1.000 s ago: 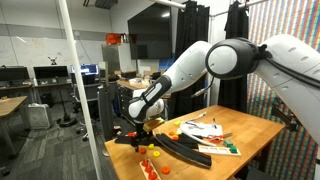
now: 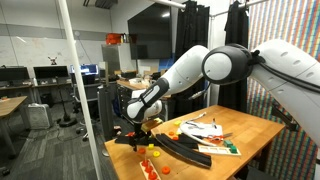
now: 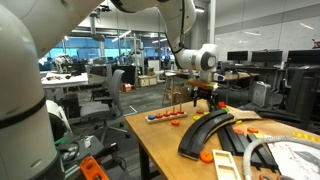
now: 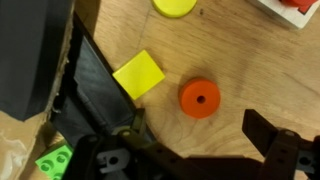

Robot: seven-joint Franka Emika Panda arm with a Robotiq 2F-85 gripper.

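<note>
In the wrist view an orange-red disc (image 4: 199, 98) with a small dark hole lies flat on the wooden table. My gripper is open above the table, its dark fingers wide apart near the bottom of that view. The disc shows ahead of the gap, and nothing is held. To its left lies a yellow square block (image 4: 138, 75); a yellow round piece (image 4: 175, 4) is cut off at the top edge. A green studded block (image 4: 55, 162) is at the lower left. From outside, my gripper (image 2: 136, 137) hangs over the table's near left part.
Black curved pieces (image 3: 204, 132) lie along the table, close to my gripper's left side in the wrist view. A white tray with red pieces (image 2: 151, 171) stands near the front edge. Loose coloured pieces are scattered about; the table's right part (image 2: 250, 132) is clearer.
</note>
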